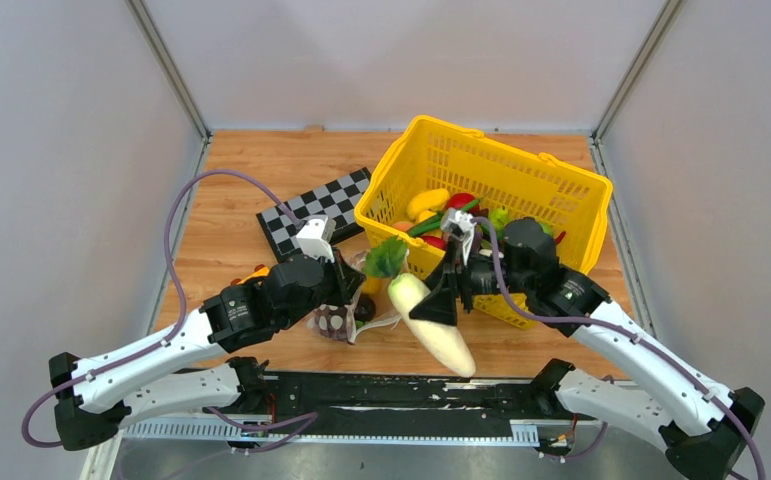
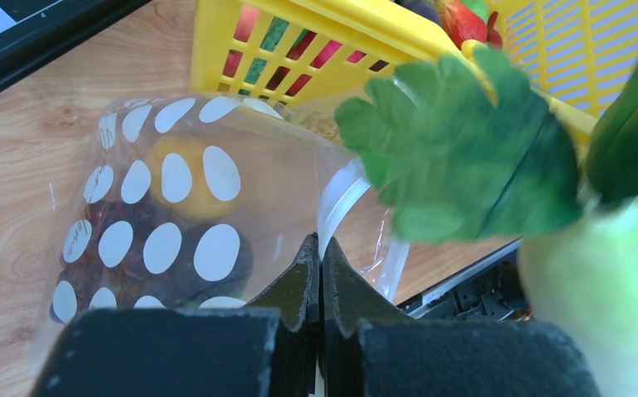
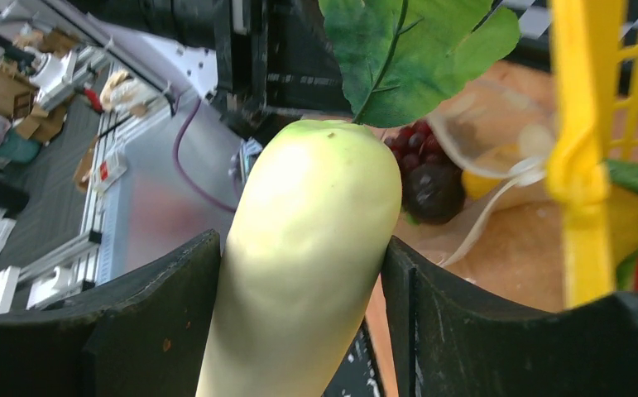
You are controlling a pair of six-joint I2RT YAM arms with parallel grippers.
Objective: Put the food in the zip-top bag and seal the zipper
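A white radish (image 1: 439, 340) with a green leafy top (image 1: 386, 257) is gripped by my right gripper (image 1: 423, 303), tilted, its leaves over the bag's mouth. In the right wrist view, both fingers press against the radish (image 3: 307, 215). My left gripper is shut on the rim of the clear zip bag (image 2: 290, 198), which has white dots and lies on the table. Inside the bag are a dark round fruit (image 3: 434, 194), red grapes (image 3: 414, 145) and something yellow (image 3: 491, 171). The radish hides part of the bag's opening in the top view.
A yellow basket (image 1: 551, 168) with more vegetables stands just behind the bag. A checkered board (image 1: 329, 205) lies left of the basket. Some small orange food (image 1: 258, 272) is partly hidden by the left arm. Bare wood (image 1: 246, 190) shows at the back left.
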